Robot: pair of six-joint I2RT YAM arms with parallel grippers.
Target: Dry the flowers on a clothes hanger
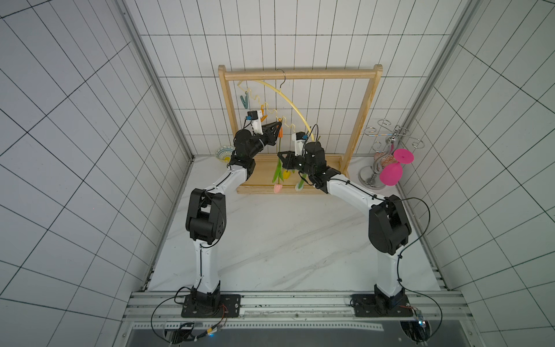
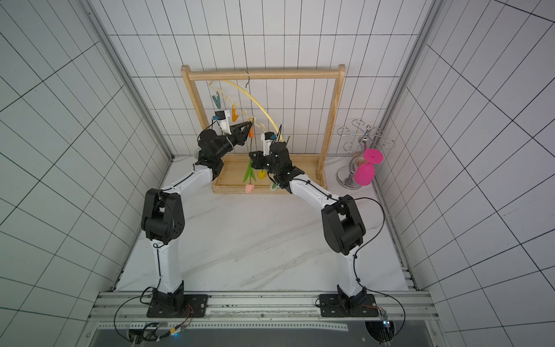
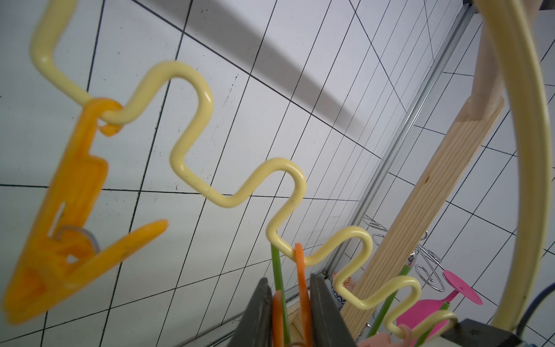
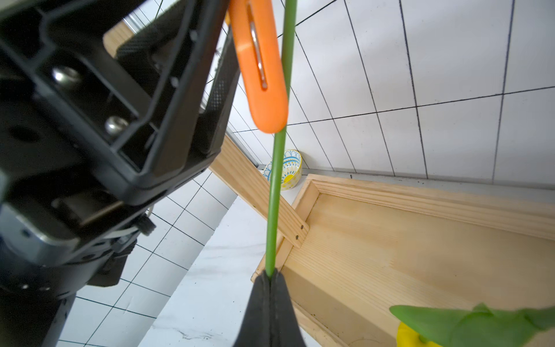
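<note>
The tilted yellow hanger (image 1: 293,106) hangs from the wooden rack (image 1: 323,74). My left gripper is shut on an orange clothespin (image 3: 301,283) at the hanger's wavy lower bar (image 3: 283,163). Below it, my right gripper is shut on the green stem (image 4: 275,196) of an upside-down flower with a pink bloom (image 1: 278,188). In the right wrist view the stem rises along the right side of the orange clothespin (image 4: 261,75). I cannot tell whether it lies between the clip's prongs.
A yellow clothespin (image 3: 75,225) and a teal one (image 1: 244,100) hang farther left on the bar. Other flowers, one yellow (image 4: 413,335), hang close by on the right. A metal stand (image 1: 370,173) with pink pieces stands far right; the front table (image 1: 289,237) is clear.
</note>
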